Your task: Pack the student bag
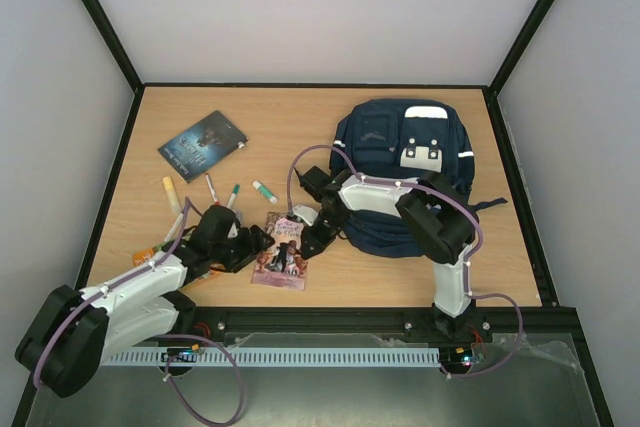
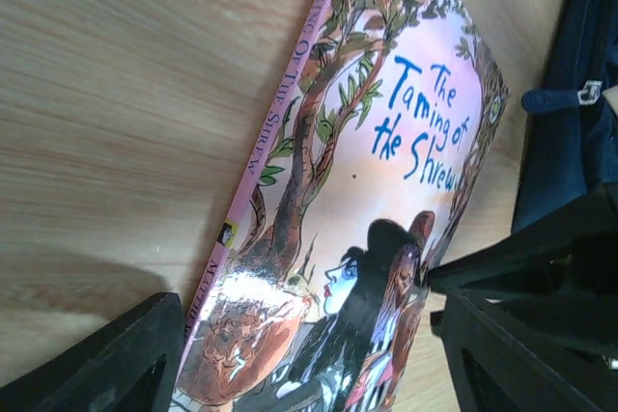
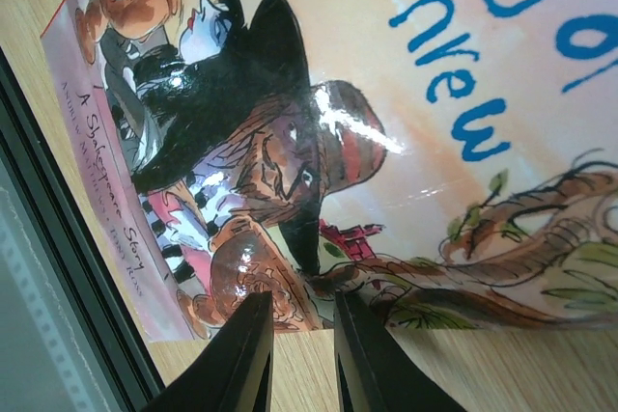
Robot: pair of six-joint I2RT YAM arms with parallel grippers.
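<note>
The book "The Taming of the Shrew" lies at the table's front middle, its pink spine and bright cover also filling the left wrist view. My left gripper is open over the lower part of this book, one finger just outside the spine and the other towards the opposite side. At the book's right edge are the fingers of my right gripper, with a narrow gap between them. They overlap the cover's edge in the right wrist view; whether they pinch it is unclear. The navy backpack lies on the right.
A dark book lies at the back left. Nearer are a yellow stick, a red-and-white pen, a green-capped pen and a glue stick. Orange items are partly hidden under the left arm.
</note>
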